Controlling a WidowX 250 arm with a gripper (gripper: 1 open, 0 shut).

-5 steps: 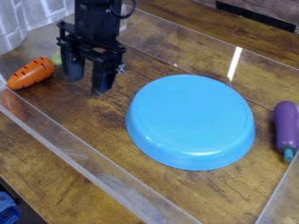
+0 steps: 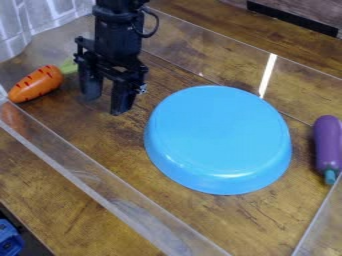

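My black gripper (image 2: 110, 88) hangs low over the wooden table in the upper left, its two fingers spread apart; whether anything small is between them is hard to tell. An orange carrot (image 2: 36, 84) lies to its left, with a green piece (image 2: 68, 67) behind, partly hidden by the gripper.
A large blue upturned dish or lid (image 2: 218, 136) fills the middle right. A purple eggplant (image 2: 327, 147) lies at the right edge. A blue object (image 2: 8, 238) shows at the lower left corner. The lower middle of the table is bare, bordered by clear walls.
My gripper and arm have shifted slightly, with the upper body appearing a little lower or more tilted. The objects on the table stay where they were.
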